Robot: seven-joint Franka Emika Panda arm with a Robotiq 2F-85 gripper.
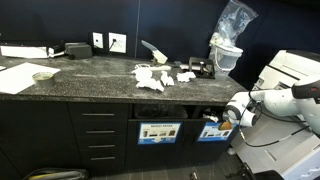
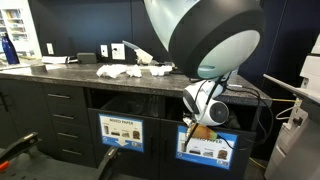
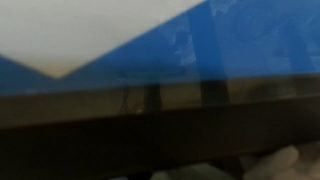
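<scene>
My gripper [image 2: 188, 140] is low at the right-hand drawer opening, close to the front of its blue-and-white label [image 2: 212, 150]. By its stance it is open, and nothing shows held in it, though its fingers are small and partly hidden. In the wrist view, a blurred blue-and-white label [image 3: 130, 35] fills the top, above a dark edge [image 3: 150, 135]. Pale crumpled material [image 3: 275, 165] shows at the bottom right. On the counter lie several crumpled white papers [image 1: 150, 79].
A second labelled drawer [image 1: 158, 132] reading mixed paper stands left of the arm. The dark countertop [image 1: 95, 83] overhangs both drawer openings. A small tin [image 1: 43, 79], a black device [image 1: 202, 68] and a plastic-bagged container [image 1: 228, 53] sit on it.
</scene>
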